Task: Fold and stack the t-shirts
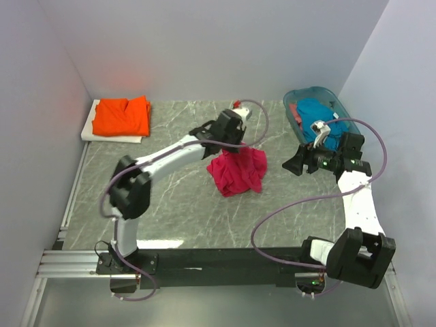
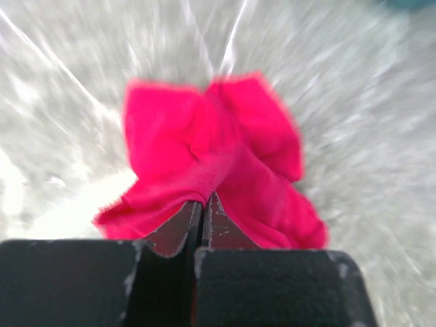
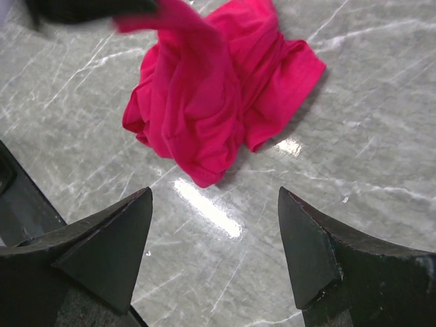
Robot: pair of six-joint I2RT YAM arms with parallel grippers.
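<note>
A crumpled crimson t-shirt (image 1: pixel 235 176) lies bunched in the middle of the table. Over its upper edge my left gripper is shut on a fold of the cloth, pinched between its fingertips. In the right wrist view, that pinched part of the shirt (image 3: pixel 197 75) is drawn up toward the dark, blurred left gripper. My right gripper (image 1: pixel 300 163) hangs to the right of the shirt, its fingers wide apart with only bare table showing between them.
An orange folded shirt (image 1: pixel 122 117) rests on a white one (image 1: pixel 88 129) at the back left. A teal basket (image 1: pixel 291 97) with blue and reddish cloth stands at the back right. Bare table (image 1: pixel 184 211) surrounds the crimson shirt.
</note>
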